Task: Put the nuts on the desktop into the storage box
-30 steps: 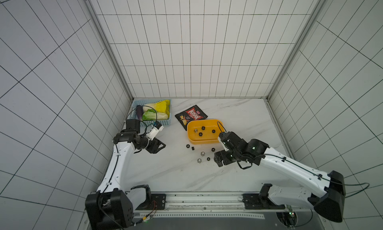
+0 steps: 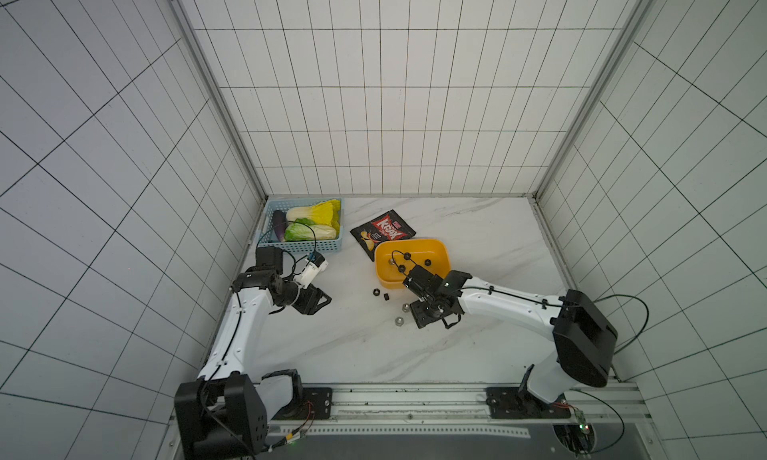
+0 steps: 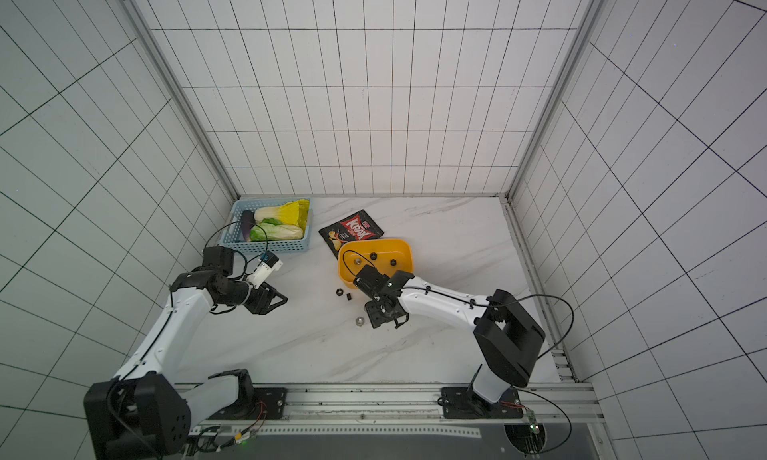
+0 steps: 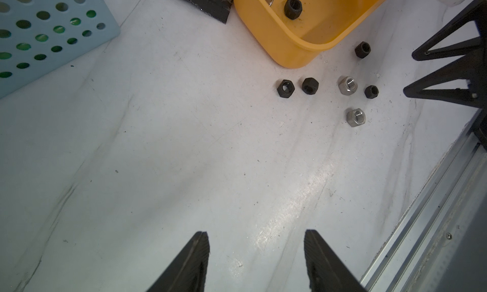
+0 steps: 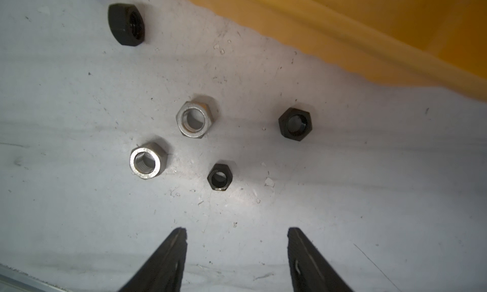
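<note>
The orange storage box [image 2: 383, 278] holds several nuts, and more nuts lie loose on the table in front of it. In the right wrist view these are a small black nut [image 5: 220, 177], another black nut [image 5: 295, 124], a silver nut [image 5: 194, 119], a second silver nut [image 5: 148, 160], and a larger black nut [image 5: 126, 24] at upper left. Above the table, my right gripper is open and empty, the small black nut lying just ahead of its fingertips in that view. My left gripper is also open and empty, over bare table left of the nuts.
A blue basket [image 2: 302, 245] of vegetables stands at the back left. A black snack packet [image 2: 385, 227] lies behind the box. Bare table stretches to the right of the box and along the front.
The right arm has swung left, bringing its gripper over the area of the loose nuts and hiding some of them. The left arm has shifted only slightly.
</note>
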